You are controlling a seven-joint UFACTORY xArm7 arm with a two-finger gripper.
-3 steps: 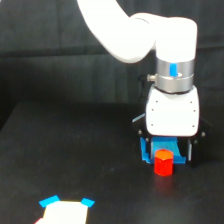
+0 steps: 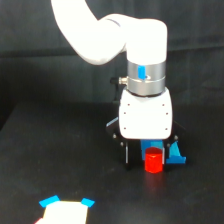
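A small red block stands on the dark table at the right of centre. Blue patches show around it, one blue patch to its right and another behind it. My gripper hangs pointing down at the block, below the white hand. Its dark fingers look spread apart, one to each side of the block. Their tips are hard to make out against the black table, so contact cannot be told.
At the bottom left a pale object with blue corners is cut off by the frame edge. A dark curtain hangs behind. The left and middle of the table are clear.
The arm and gripper have moved left and slightly down. The red block appears a little further left and turned, showing a rounder outline. The blue patch at right is more uncovered.
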